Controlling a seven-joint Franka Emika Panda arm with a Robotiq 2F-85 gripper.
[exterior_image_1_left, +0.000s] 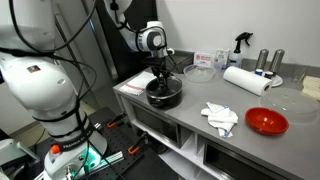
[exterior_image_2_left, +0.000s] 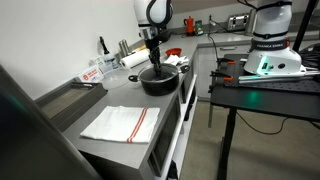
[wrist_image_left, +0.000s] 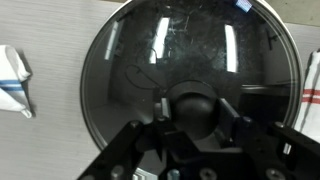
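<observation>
A black pot (exterior_image_1_left: 164, 98) stands on the grey counter, covered by a glass lid (wrist_image_left: 130, 65) with a metal rim. In the wrist view the lid's round black knob (wrist_image_left: 193, 108) sits between the fingers of my gripper, which is shut on it from above. From the side, the gripper (exterior_image_2_left: 157, 68) is low over the middle of the pot (exterior_image_2_left: 157, 82). The lid appears to lie level on the pot; whether there is a gap under its rim cannot be made out.
A white cloth (exterior_image_1_left: 221, 117) lies right of the pot, with a red bowl (exterior_image_1_left: 266, 121) farther along. Behind are a clear bowl (exterior_image_1_left: 201, 73) and a paper towel roll (exterior_image_1_left: 246, 80). A striped towel (exterior_image_2_left: 121, 124) lies on the pot's other side.
</observation>
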